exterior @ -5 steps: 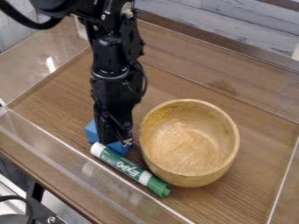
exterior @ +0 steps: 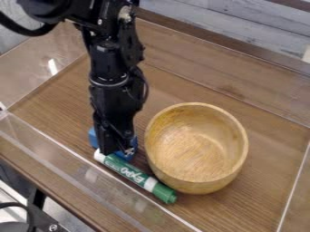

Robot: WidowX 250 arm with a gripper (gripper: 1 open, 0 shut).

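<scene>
My black gripper point(exterior: 116, 138) points down at a blue object point(exterior: 100, 140) lying on the wooden table, its tips low over or on it and partly hiding it; whether anything is between the fingers is hard to see. A green-and-white tube point(exterior: 145, 181) lies diagonally just in front of the blue object. To the right is a large tan bowl point(exterior: 197, 145), empty, close beside the gripper.
The table point(exterior: 218, 82) is clear behind the bowl and to the far right. A pale wall or board runs along the back, and a transparent edge with cables lies at the lower left.
The arm and gripper have shifted only slightly over the blue object; the tube and bowl look about the same.
</scene>
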